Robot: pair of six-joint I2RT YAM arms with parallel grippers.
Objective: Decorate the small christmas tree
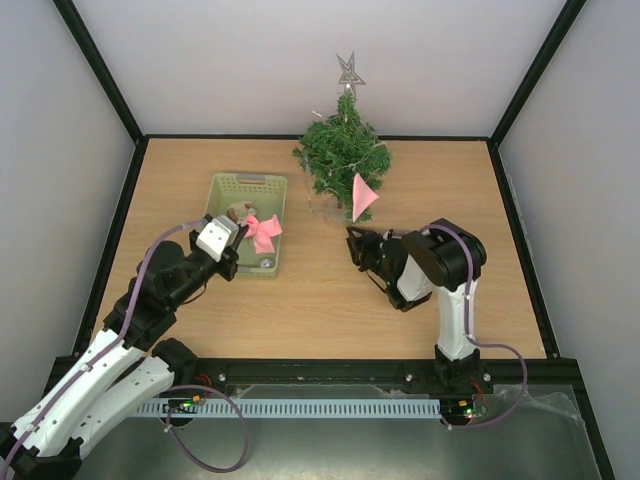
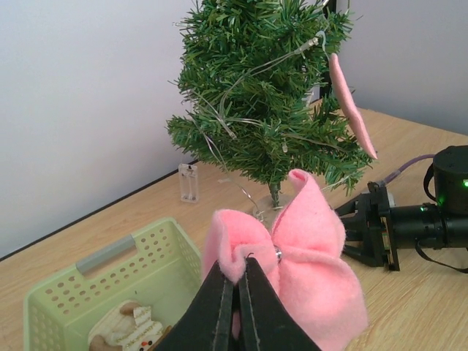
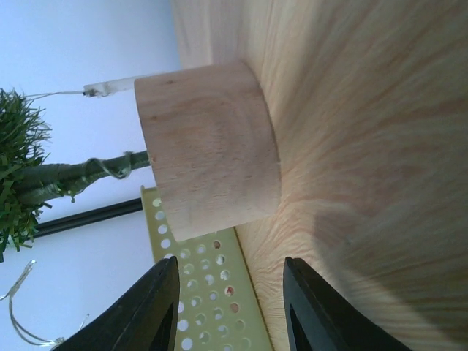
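Observation:
The small green Christmas tree [image 1: 345, 150] stands at the back of the table, topped by a silver star [image 1: 350, 72], with a pink triangular ornament [image 1: 363, 196] on its front right. Over the green basket, my left gripper [image 1: 246, 231] is shut on a pink cloth bow [image 2: 307, 256], pinched at its tips in the left wrist view. My right gripper [image 1: 351, 243] is low in front of the tree. Its fingers [image 3: 150, 303] stand apart with nothing between them. The tree's round wooden base [image 3: 212, 146] lies ahead of them in the right wrist view.
In the green basket [image 1: 283, 190], left of the tree, lie a small plush ornament [image 2: 124, 327] and a silvery ball [image 1: 267, 262]. A clear battery box [image 2: 189, 183] rests behind the tree. Light wires hang off the branches. The front middle of the table is bare.

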